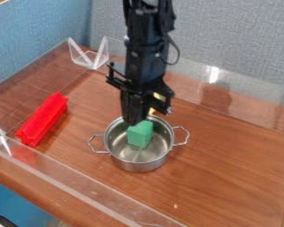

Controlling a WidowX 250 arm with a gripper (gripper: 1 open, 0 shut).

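Observation:
My black gripper (135, 113) hangs over the steel pot (138, 158), its tip just above the green block (139, 136) inside. The fingers look shut, with nothing visible held between them; whether they touch the block I cannot tell. The yellow object behind the pot is mostly hidden by the arm.
A red bar (43, 119) lies on the wooden table (222, 177) at the left. A clear acrylic corner piece stands at the back left. Clear barriers run along the front and back edges. The table's right side is clear.

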